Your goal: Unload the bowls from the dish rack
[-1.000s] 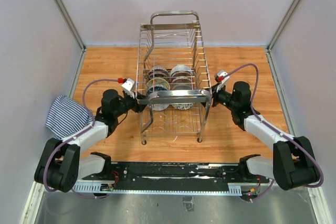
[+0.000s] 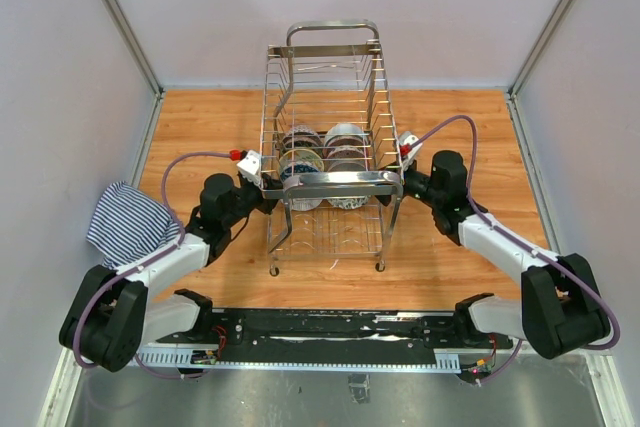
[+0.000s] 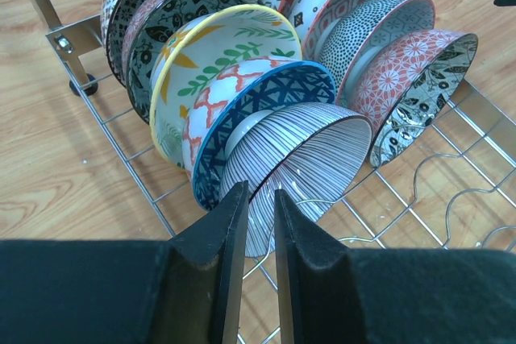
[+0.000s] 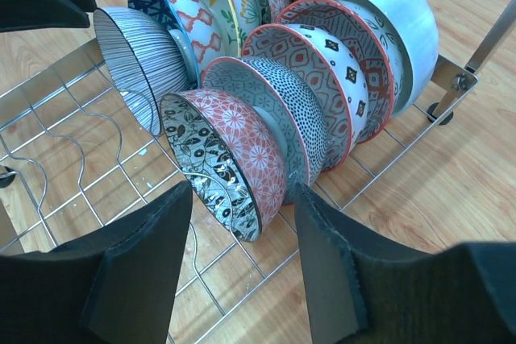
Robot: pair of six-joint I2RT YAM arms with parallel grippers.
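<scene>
The metal dish rack point(image 2: 330, 51) stands centrally, bowls in two rows on its lower tier. My left gripper point(image 2: 268, 197) is at its left side, fingers closed on the front striped bowl point(image 3: 330, 159), which still sits among the wires in the left wrist view. My right gripper point(image 2: 390, 187) is at the right side, fingers apart, just before the front pink floral bowl point(image 4: 242, 151). Behind that bowl stand a dotted bowl point(image 4: 298, 110), red-rimmed bowls and a pale blue bowl point(image 4: 415, 38).
A striped cloth point(image 2: 130, 222) lies at the left. Bare wooden floor point(image 2: 480, 117) surrounds the rack, and white walls enclose the area. The front of the rack's lower tier is empty.
My right gripper and wrist have shifted slightly toward the rack. My left arm moved slightly right earlier. The bowls appear unchanged.
</scene>
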